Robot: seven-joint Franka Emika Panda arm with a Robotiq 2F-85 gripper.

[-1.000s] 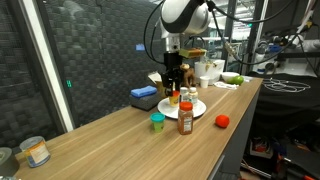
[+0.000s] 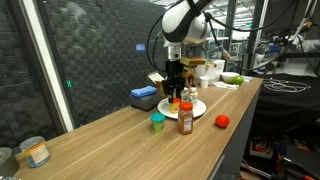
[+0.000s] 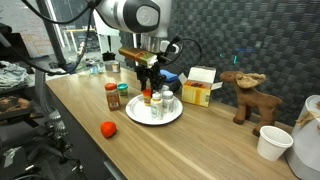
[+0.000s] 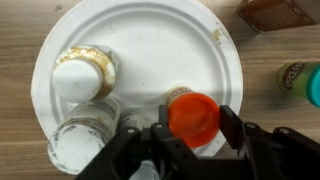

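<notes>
My gripper is shut on the orange cap of a small jar (image 4: 193,118), its fingers on either side of the cap. Seen from outside, the held jar (image 2: 174,104) is upright at the white plate (image 3: 135,110), below the gripper (image 3: 149,87). Whether its base touches the plate cannot be told. Beside it on the plate are white-capped shakers, one with brownish contents (image 4: 78,78) and another with pale contents (image 4: 82,140). My fingers partly hide further jars at the plate's lower edge in the wrist view.
Off the plate stand a red-brown jar with an orange lid (image 2: 185,120) and a green-lidded jar (image 2: 158,121). A tomato (image 3: 108,129) lies near the table's edge. Behind are an open box (image 3: 198,88) and a toy moose (image 3: 255,100). Much of the wooden table (image 2: 110,145) is bare.
Over the last second the gripper and the orange-capped jar have come down slightly toward the plate. The other objects stand where they were.
</notes>
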